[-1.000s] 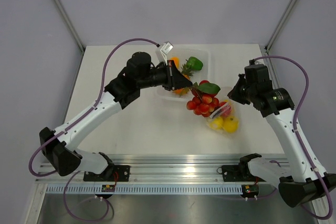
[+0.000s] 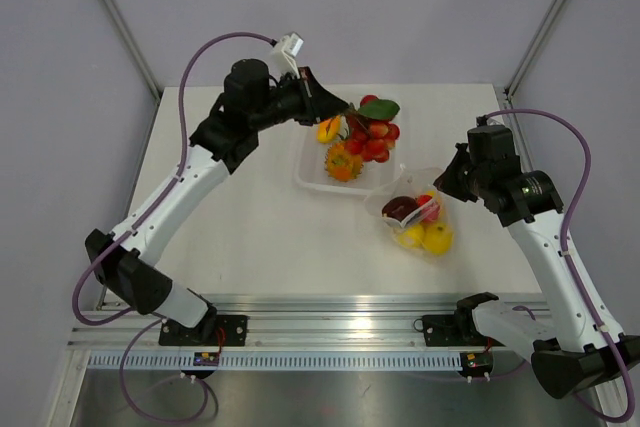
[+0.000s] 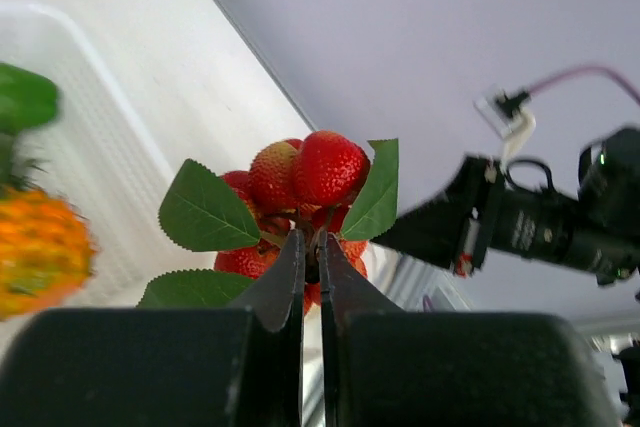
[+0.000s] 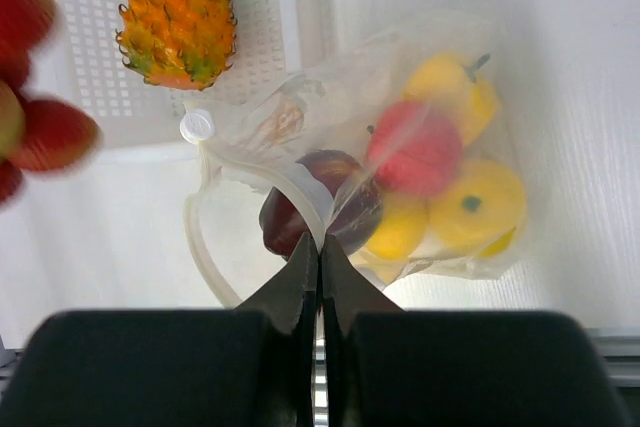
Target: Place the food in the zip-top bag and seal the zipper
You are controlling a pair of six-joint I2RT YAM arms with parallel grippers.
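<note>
A bunch of red fruit with green leaves (image 3: 205, 209) hangs by its stem from my left gripper, which is shut on that stem. From above, the bunch (image 2: 374, 143) appears over the right part of the white tray (image 2: 318, 183), back and left of the bag. The clear zip bag (image 4: 340, 82) lies with its mouth toward the left, a dark purple item (image 4: 345, 192) just inside. Deeper in are a red item (image 4: 415, 147) and several yellow ones. At the bag's white zipper rim (image 4: 292, 190), my right gripper is shut on the edge.
In the tray sit an orange pineapple (image 4: 180, 27), a yellow item (image 2: 328, 129) and a green pepper (image 3: 25, 97). The tray's near corner is close to the bag's mouth. White table left of the tray and in front is clear.
The left arm has carried the bunch from over the bag's mouth back and leftward to over the tray. My right gripper stays in place at the bag's rim.
</note>
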